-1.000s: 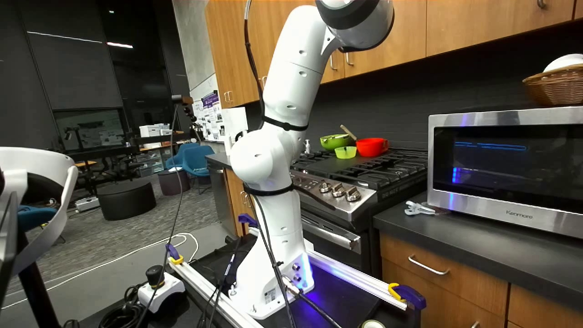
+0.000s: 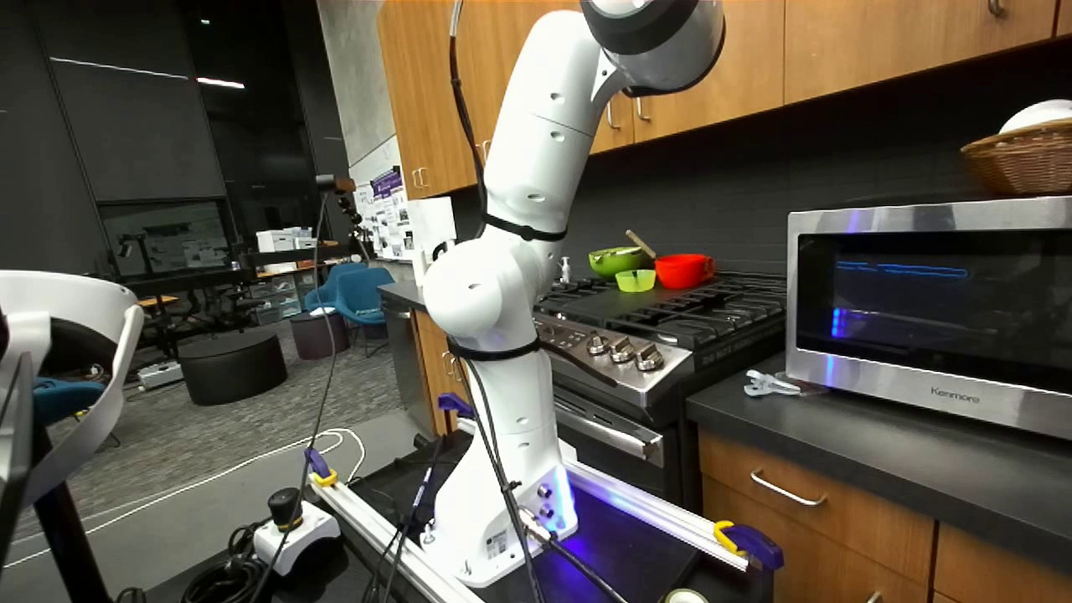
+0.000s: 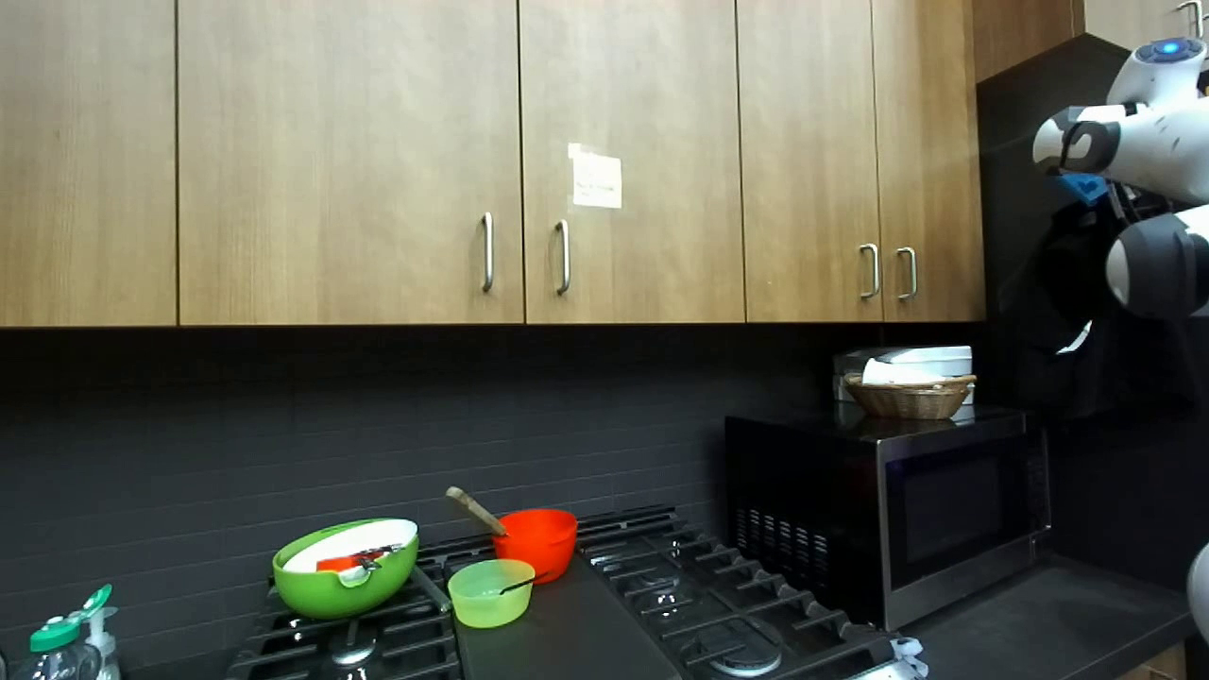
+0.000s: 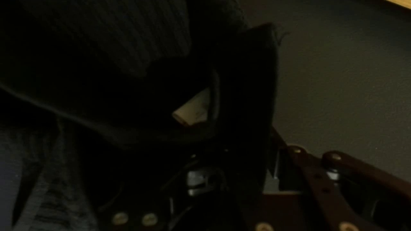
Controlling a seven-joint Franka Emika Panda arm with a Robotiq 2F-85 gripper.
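Dark cloth [image 4: 246, 84], black and folded, fills the left and middle of the wrist view. A small pale tag [image 4: 194, 107] shows in one of its folds. Along the bottom of that view, my gripper is up against the cloth, which covers its fingertips. Too little light falls there to tell how far apart its fingers are or whether they pinch the fabric. In exterior view 2 the black cloth [image 3: 1048, 340] hangs below the arm's wrist, beside the dark wall at the right. Exterior view 1 shows the arm but not the gripper.
The microwave [image 3: 963, 521] stands below the cloth, with a wicker basket [image 3: 912, 399] on top. Wooden cabinets [image 3: 635, 170] line the wall. Left of the microwave, the stove carries a green bowl [image 3: 329, 591], a red pot [image 3: 541, 542] and a light-green bowl [image 3: 487, 608].
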